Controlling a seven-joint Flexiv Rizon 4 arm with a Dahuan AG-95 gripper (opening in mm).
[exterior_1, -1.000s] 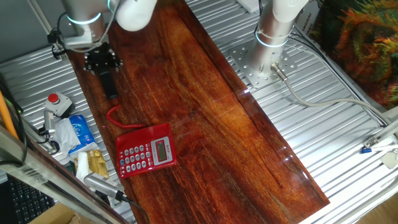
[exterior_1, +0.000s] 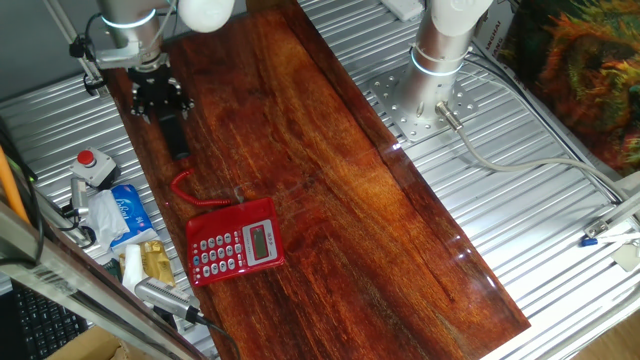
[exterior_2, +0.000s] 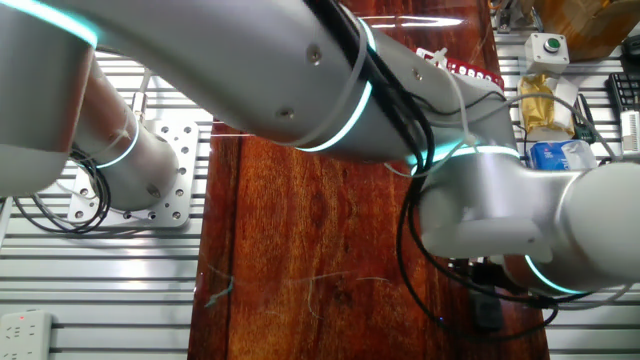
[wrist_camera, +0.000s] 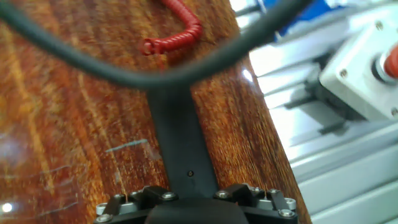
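Observation:
A red desk telephone (exterior_1: 235, 240) with grey keys and a small display lies near the table's left edge in exterior view 1. Its coiled red cord (exterior_1: 187, 192) curls up toward my gripper (exterior_1: 172, 120), which is at the upper left over the wood. From the gripper a long black bar (wrist_camera: 177, 134) reaches forward, its tip close to the cord (wrist_camera: 185, 31). Whether this bar is the fingers pressed together or a separate thing between them is unclear. A dark, blurred cable hides part of the bar in the wrist view. No handset can be made out on the phone.
A white box with a red button (exterior_1: 93, 166) and a blue tissue pack (exterior_1: 130, 215) sit beside the table's left edge. My own arm's base (exterior_1: 425, 100) stands to the right. The wooden tabletop (exterior_1: 340, 220) is clear across its middle.
The upper arm parts have shifted slightly up and left over the last second, and the gripper's body has tilted a little. The phone and cord have not moved.

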